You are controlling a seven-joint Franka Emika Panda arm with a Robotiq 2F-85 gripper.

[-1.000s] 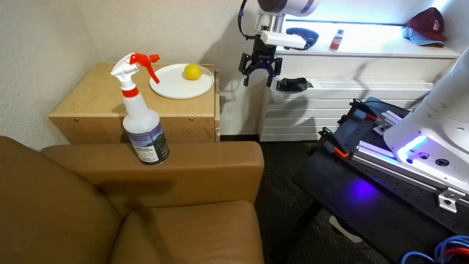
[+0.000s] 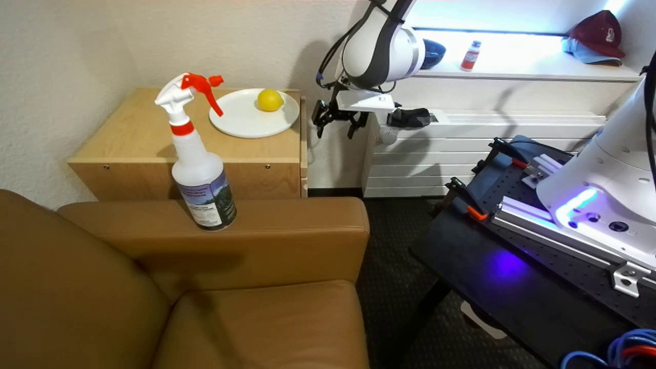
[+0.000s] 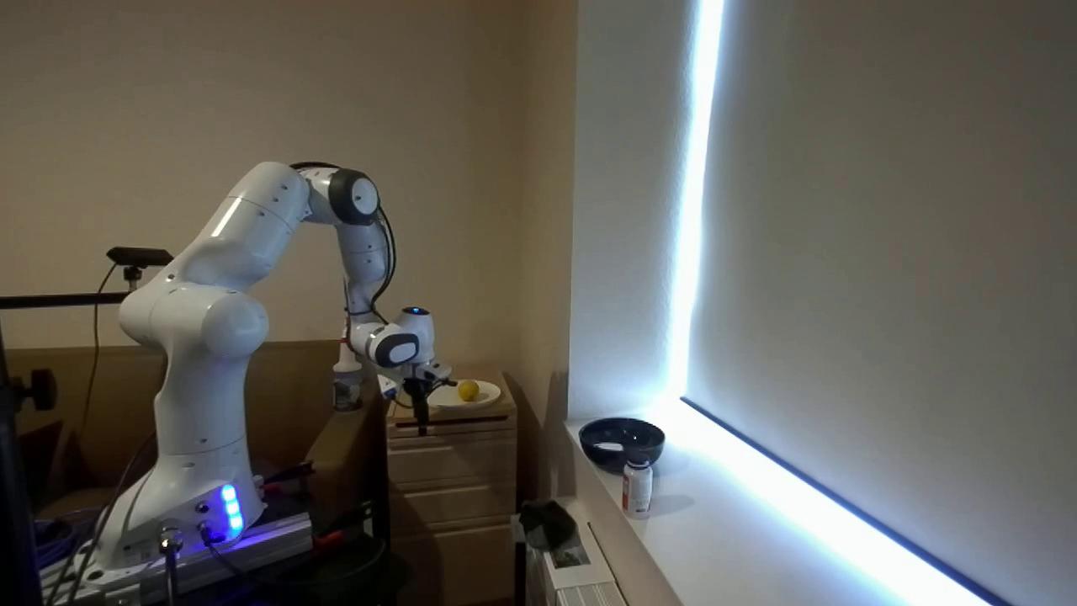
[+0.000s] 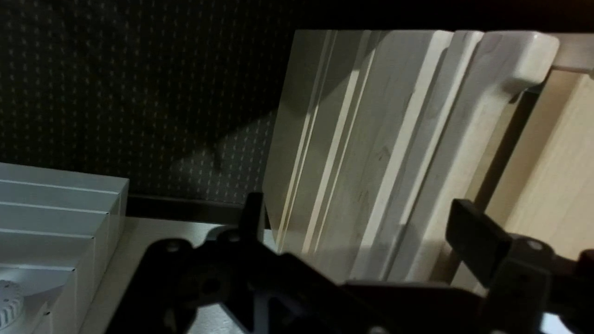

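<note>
My gripper (image 2: pixel 335 126) hangs open in the air just right of the wooden cabinet, with nothing between its fingers. In the wrist view its two dark fingers (image 4: pixel 253 217) stand wide apart, with the cabinet's drawer fronts (image 4: pixel 384 144) beyond them. On the cabinet top (image 2: pixel 132 129) rests a white plate (image 2: pixel 240 123) bearing a yellow lemon (image 2: pixel 269 100). A spray bottle (image 2: pixel 200 166) with a red trigger stands upright on the sofa arm. The plate and lemon are out of the wrist view.
The sofa arm (image 2: pixel 295 224) lies before the cabinet. To the right is a white radiator (image 2: pixel 467 157) with a dark cloth (image 2: pixel 410 117) on top. On the windowsill (image 3: pixel 727 535) are a dark bowl (image 3: pixel 622 441), a small bottle (image 3: pixel 637 489) and a cap (image 2: pixel 596 37).
My gripper has moved left and a little lower, closer to the cabinet, and its wrist has turned and tilted. The lemon, plate and spray bottle have stayed put.
</note>
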